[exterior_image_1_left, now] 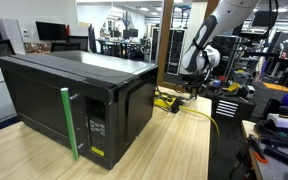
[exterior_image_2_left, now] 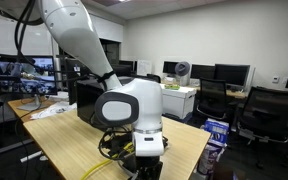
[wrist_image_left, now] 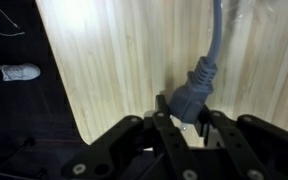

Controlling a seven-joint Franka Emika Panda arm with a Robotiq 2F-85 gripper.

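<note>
A grey plug [wrist_image_left: 192,92] with its cord [wrist_image_left: 216,35] running up the picture sits between the fingertips of my gripper in the wrist view. The gripper is shut on it, above the pale wooden tabletop [wrist_image_left: 104,60]. In the first exterior view the white arm [exterior_image_1_left: 195,60] reaches down over the far end of the table, but the plug is too small to make out there. A black object [exterior_image_1_left: 175,105] with yellow cable [exterior_image_1_left: 165,100] lies beside the hand. From the second exterior view the arm [exterior_image_2_left: 132,105] hides most of this.
A large black microwave [exterior_image_1_left: 94,105] with a green strip [exterior_image_1_left: 69,122] on its front fills the table's left side. Yellow cable [exterior_image_1_left: 217,128] runs across the right edge. Bare wood lies in front of the microwave.
</note>
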